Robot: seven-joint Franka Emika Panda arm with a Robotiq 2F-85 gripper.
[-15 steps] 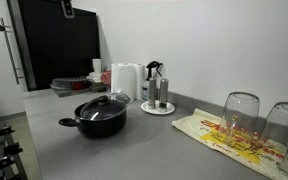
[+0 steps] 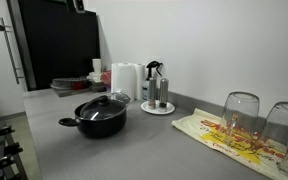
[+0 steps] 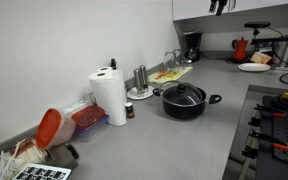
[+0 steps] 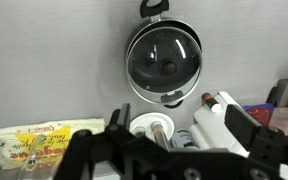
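A black pot [image 2: 102,125] stands on the grey counter, with a glass lid [image 4: 164,60] lying over its top. In the wrist view the lid sits off-centre, leaving part of the pot's rim [image 4: 131,68] bare. The lid has a dark knob [image 4: 168,68]. High above the counter, my gripper looks down on the pot from a distance, its dark fingers [image 4: 120,120] spread wide with nothing between them. Only a small dark end of the gripper [image 2: 74,5] shows at the top edge of exterior view 1.
Two upturned glass jars [image 2: 239,117] rest on a yellow-printed towel [image 2: 199,126]. Along the wall are a plate [image 2: 158,109] with tall grinders [image 2: 163,94] and a paper towel roll [image 3: 108,98]. Food containers stand nearby. Counter in front of the pot is clear.
My gripper's visible end has shifted slightly right and up at the top of exterior view 1. The pot, lid and other counter items have not moved.
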